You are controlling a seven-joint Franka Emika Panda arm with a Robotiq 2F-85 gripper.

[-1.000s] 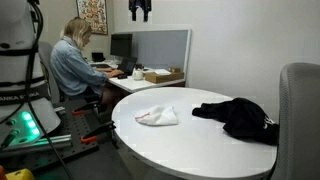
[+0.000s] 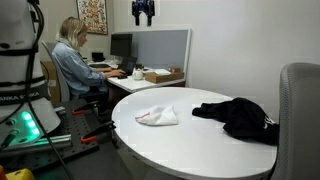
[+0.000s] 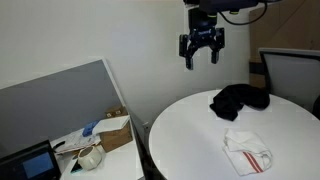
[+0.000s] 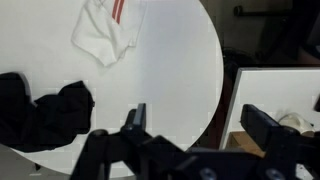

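Observation:
High above the round white table (image 2: 190,150) hangs my gripper (image 3: 202,60), open, its fingers apart and nothing between them. A white cloth with red stripes (image 3: 248,153) lies loosely spread on the table; the wrist view has this striped cloth (image 4: 108,28) at the upper left. Apart from it, a crumpled black cloth (image 2: 243,118) rests on the table toward the grey chair, seen as a dark bundle (image 4: 45,115) at the left of the wrist view. Neither cloth touches the gripper.
A grey chair (image 2: 299,120) stands close to the table's right edge. Beyond the table, a white desk holds a cardboard box (image 3: 115,137) and a white mug (image 3: 90,157). A seated person (image 2: 72,60) works at a laptop. Bare tabletop surrounds the white cloth.
In exterior view 1 my gripper sits slightly lower than before. Both cloths lie unchanged.

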